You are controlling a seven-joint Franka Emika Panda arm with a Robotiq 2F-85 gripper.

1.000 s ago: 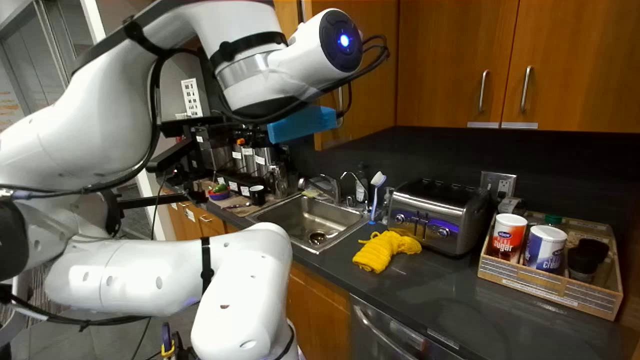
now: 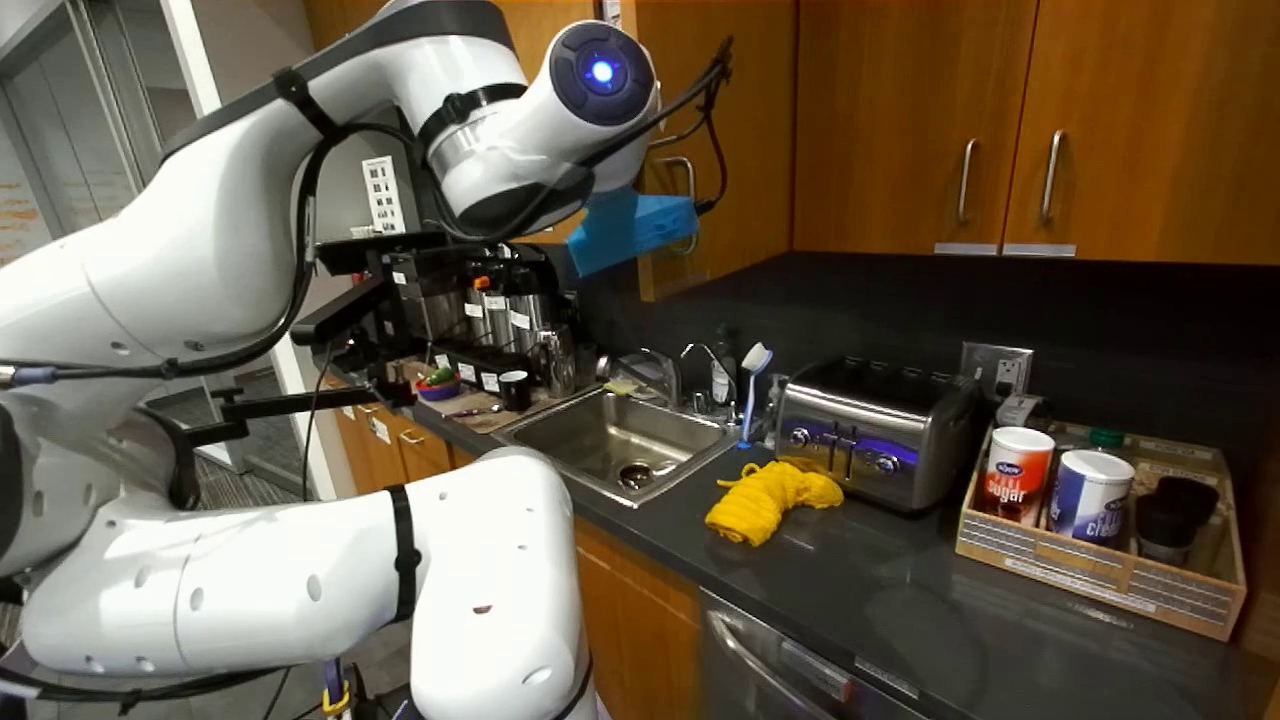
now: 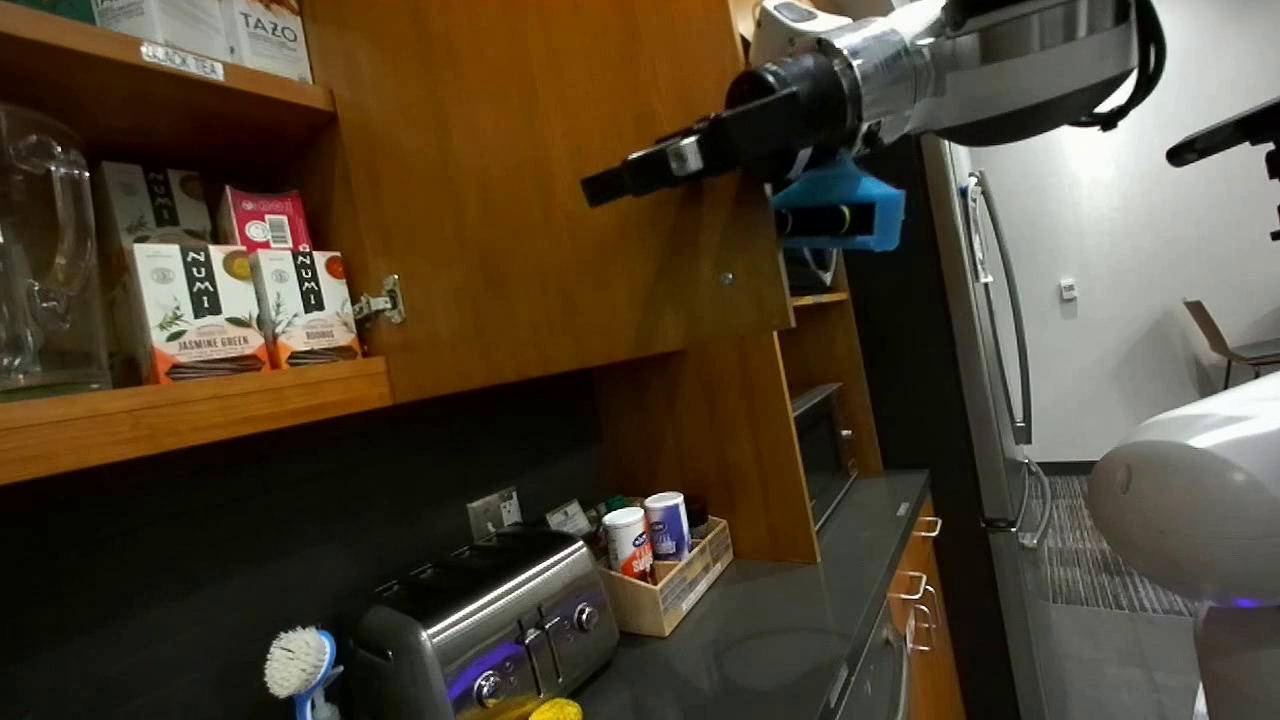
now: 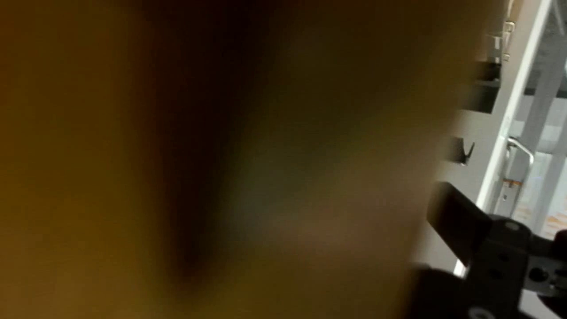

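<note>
My gripper [image 3: 607, 185] is a black two-fingered tool, seen side-on in exterior view 2 against the inner face of an open wooden cabinet door [image 3: 528, 204]. Touching or apart I cannot tell. Exterior view 1 shows the door's metal handle [image 2: 689, 180], partly behind the blue part [image 2: 636, 228] on my wrist; my fingers are hidden there. Blurred brown wood [image 4: 64, 159] fills most of the wrist view, very close to the lens. At its right side, my gripper stands open, dark fingers partly covered by the wood, and no held object shows.
Tea boxes [image 3: 202, 306] and a glass pitcher [image 3: 48, 252] occupy the open cabinet's shelf. Below are a sink [image 2: 618, 438], yellow cloth [image 2: 770, 498], toaster [image 2: 876, 432] and a box [image 2: 1098, 564] of canisters. The front right counter is clear.
In exterior view 1 my wrist has shifted left and tilted, and the blue part has turned and moved slightly right. More of the door and its handle shows. The counter items have not moved.
</note>
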